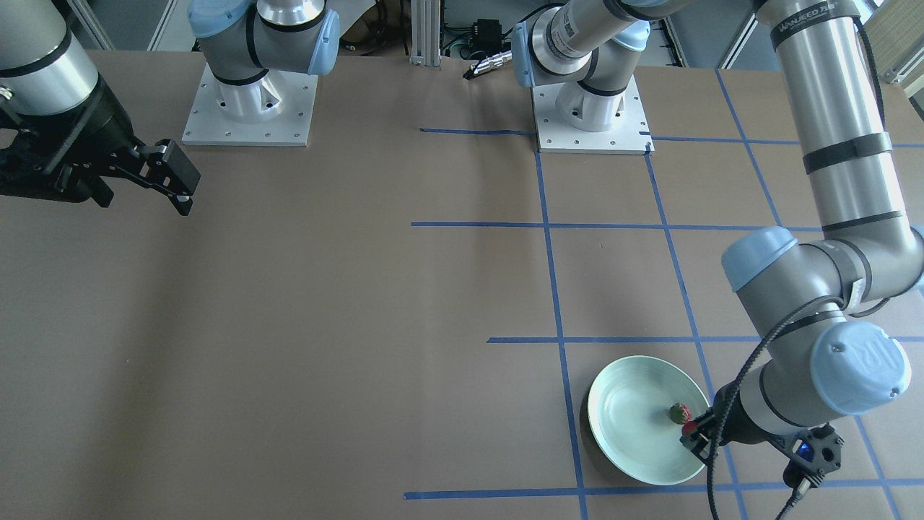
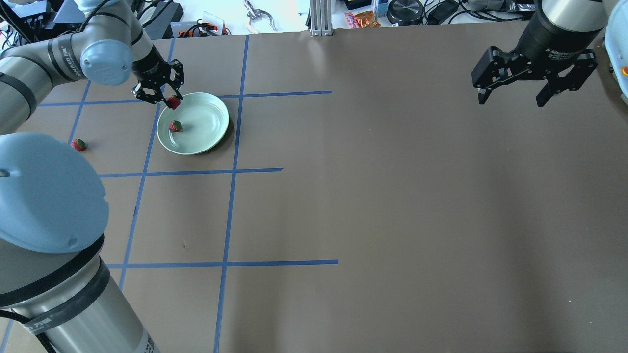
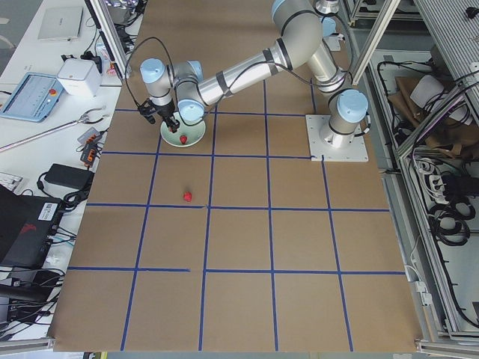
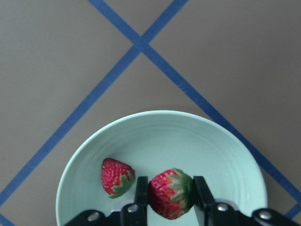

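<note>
A pale green plate (image 1: 641, 446) sits on the taped table, one strawberry (image 4: 115, 175) lying in it. My gripper is shut on a second strawberry (image 4: 164, 195), red with green leaves, held over the plate's rim area, as the top view also shows at the gripper (image 2: 170, 97). In the front view that held fruit is mostly hidden behind the gripper and cable.
A third strawberry (image 2: 78, 145) lies on the table outside the plate. Other arms stand at the table's edges, one with a black gripper (image 2: 533, 79). The middle of the table (image 2: 382, 194) is clear.
</note>
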